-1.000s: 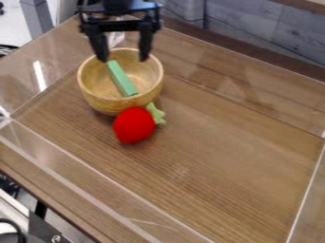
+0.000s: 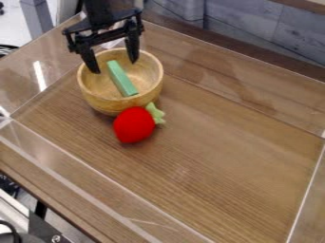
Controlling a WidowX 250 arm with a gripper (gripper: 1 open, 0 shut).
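A wooden bowl [image 2: 89, 92] sits at the upper left of the table, holding a pale green elongated object [image 2: 122, 81]. A red round object with a green top [image 2: 133, 126] lies against the bowl's lower right side. My black gripper [image 2: 105, 46] hangs open over the back of the bowl, above and behind the green object, with nothing visible between its fingers.
A small pale crumpled item, partly hidden behind the gripper, is near the back. The wooden tabletop [image 2: 229, 152] is clear to the right and front. Its left edge, with dark hardware beyond, shows at the lower left.
My gripper has moved slightly left over the bowl's back and come slightly down and forward. The bowl and objects look unmoved.
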